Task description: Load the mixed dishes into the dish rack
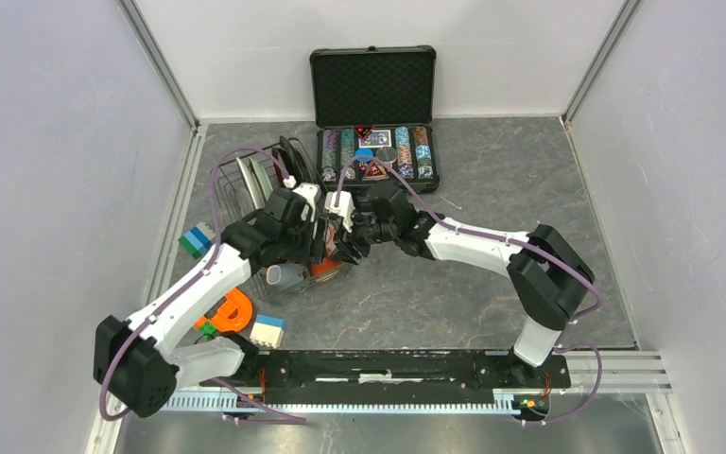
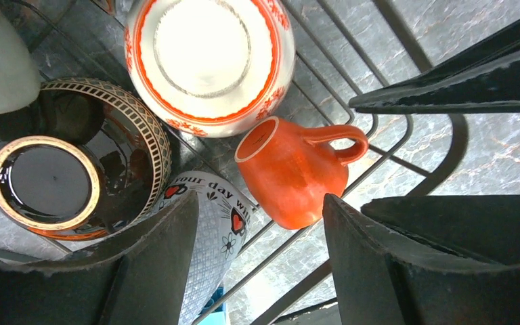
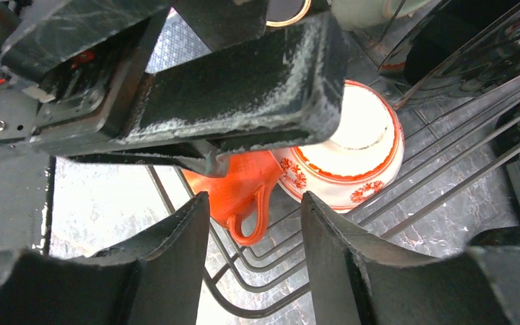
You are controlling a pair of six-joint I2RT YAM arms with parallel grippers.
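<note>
An orange mug (image 2: 291, 176) lies on its side in the wire rack (image 1: 232, 199), next to a red-patterned bowl (image 2: 206, 51), a dark bowl (image 2: 54, 176) and a patterned blue-grey mug (image 2: 210, 250). My left gripper is over the mug, fingers apart with nothing between. My right gripper is also over the mug, its fingers apart on either side of the handle, none seen holding it. The two grippers are very close together; in the right wrist view the left one hides part of the mug.
An open poker case (image 1: 375, 156) stands behind. Toy blocks (image 1: 267, 331) and an orange piece (image 1: 234, 312) lie left and front of the rack. The right half of the floor is clear.
</note>
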